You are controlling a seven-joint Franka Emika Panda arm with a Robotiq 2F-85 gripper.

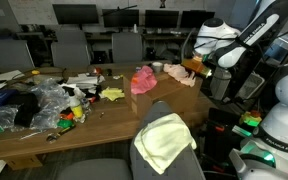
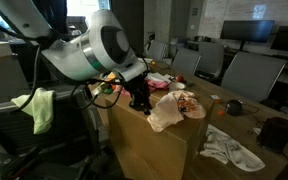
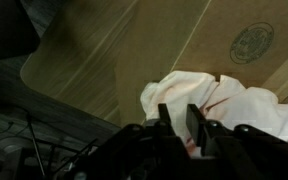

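Note:
A pale pink-white cloth hangs over the near edge of a cardboard box. My gripper is low over the box top, right beside this cloth. In the wrist view the dark fingertips stand a little apart, with folds of the pale cloth showing between and under them. No firm hold on the cloth can be made out. A second crumpled pinkish cloth lies farther along the box top. In exterior view 1 the gripper is at the right end of the table area, near pinkish cloth.
A pink cloth lies on the table. Plastic bags, bottles and tools crowd its left half. A pale green cloth drapes over a chair in front. Bare tabletop shows near the middle.

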